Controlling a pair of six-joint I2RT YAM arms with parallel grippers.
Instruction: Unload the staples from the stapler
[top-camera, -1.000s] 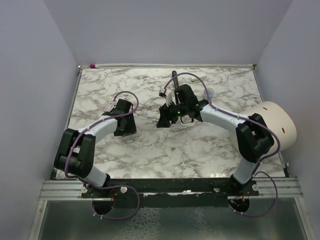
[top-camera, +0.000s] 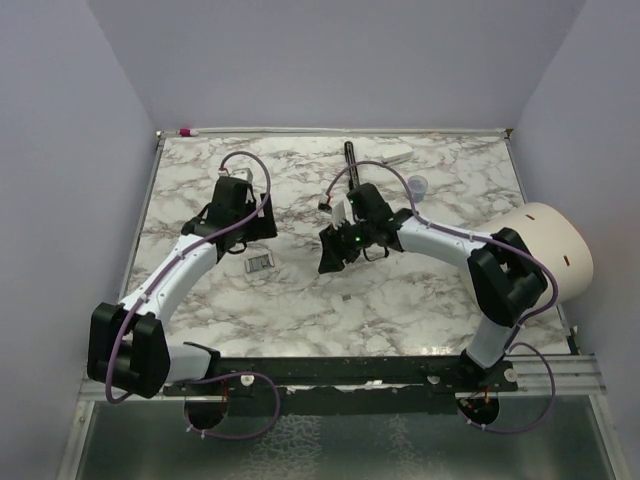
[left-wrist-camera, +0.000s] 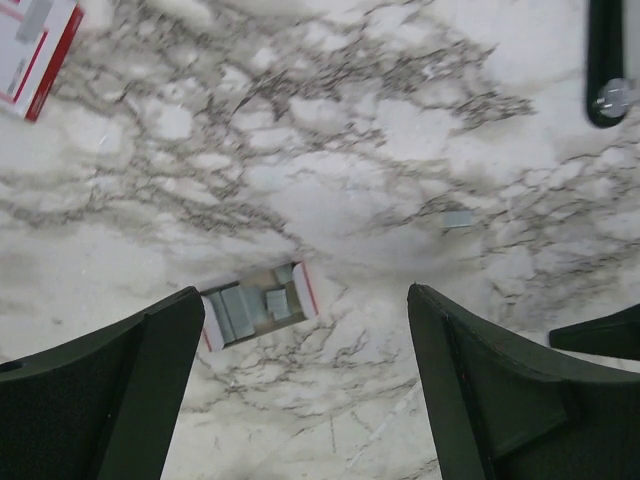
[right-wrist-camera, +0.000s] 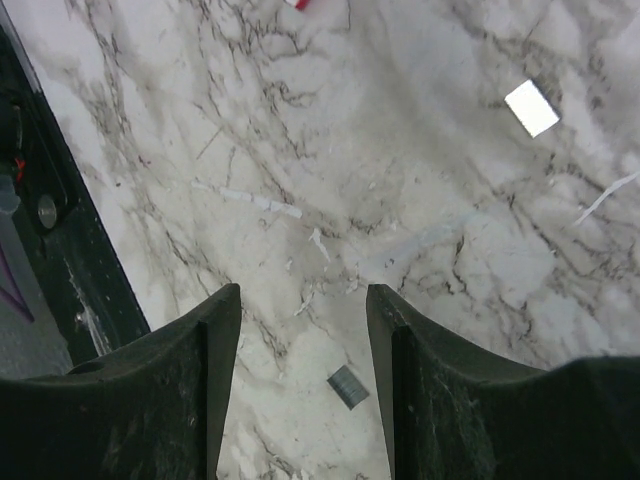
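Observation:
My left gripper (top-camera: 245, 215) is raised and open above a small grey tray with compartments and small pieces (left-wrist-camera: 260, 305), which sits on the marble table at the left of centre. Nothing is between its fingers. My right gripper (top-camera: 333, 255) hangs over the middle of the table, its fingers apart with nothing between them; in the right wrist view a small grey piece (right-wrist-camera: 348, 387) lies below them. A long black object (left-wrist-camera: 607, 70), possibly the stapler, lies at the back centre, partly hidden by the right arm.
A red-and-white box (left-wrist-camera: 32, 50) lies at the back left. A clear cup (top-camera: 418, 187) and a white item (top-camera: 397, 158) stand at the back right. A large white cylinder (top-camera: 530, 253) takes up the right side.
My left gripper has risen away from the small tray, uncovering it in the top view. My right gripper has moved slightly towards the front.

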